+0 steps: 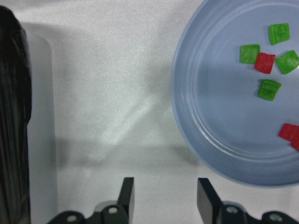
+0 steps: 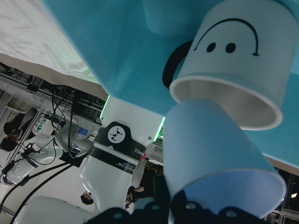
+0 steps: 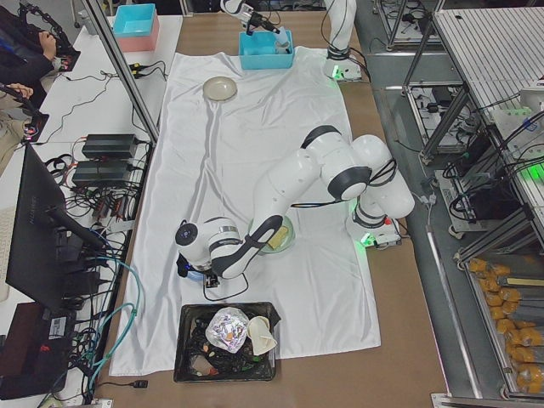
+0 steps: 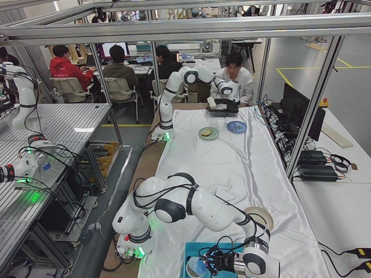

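My left gripper is open and empty above the cloth between a black bin (image 3: 183, 340) and a blue plate (image 1: 224, 130) with several green and red pieces. A crumpled foil ball (image 3: 225, 327) lies in the bin. A green plate (image 4: 208, 132) with a yellow piece sits nearby. My right gripper is shut on a light blue cup (image 2: 215, 154) at the blue tub (image 2: 107, 42), beside a white smiley mug (image 2: 233, 51) with a dark handle.
A beige plate (image 3: 219, 85) lies on the white cloth near the right arm. The cloth's middle is clear. A monitor and cables line one side, metal frames the other.
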